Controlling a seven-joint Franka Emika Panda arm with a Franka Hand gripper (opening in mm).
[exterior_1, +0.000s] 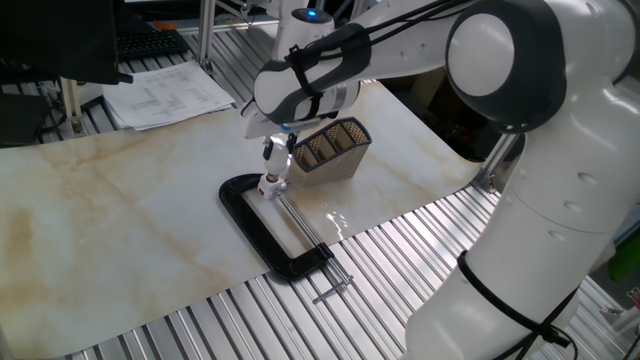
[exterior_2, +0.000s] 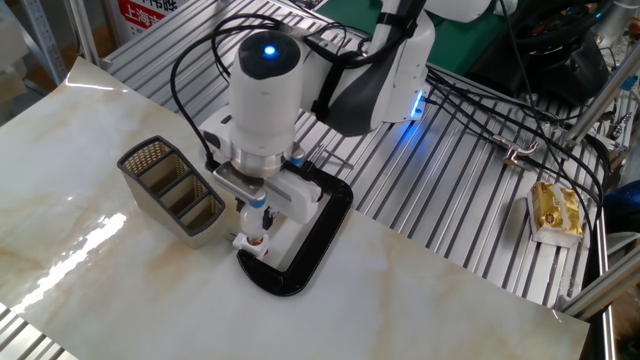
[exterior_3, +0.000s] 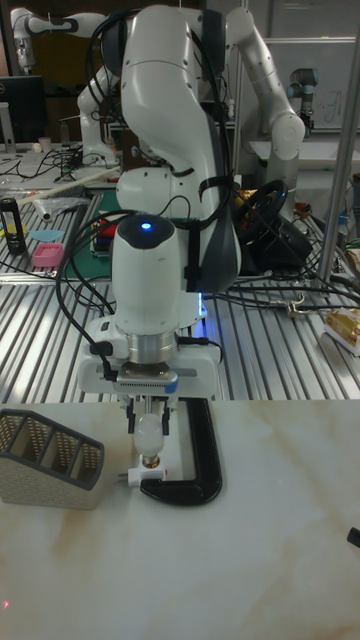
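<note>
A white light bulb stands upright in a small white socket. The socket sits at the end of a black C-clamp, which lies flat over the tabletop's edge. Pointing straight down over the bulb is my gripper, one dark finger on each side of the glass. Whether the fingers touch the bulb or stand slightly apart from it cannot be made out. In exterior view 2 the gripper body partly covers the clamp, while the bulb shows between the fingers.
Close by the bulb stands a beige compartment holder, its sections apparently empty. Papers lie on the slatted metal table behind. A gold-and-white box rests on the slats away from the arm. Much of the marble-patterned tabletop is bare.
</note>
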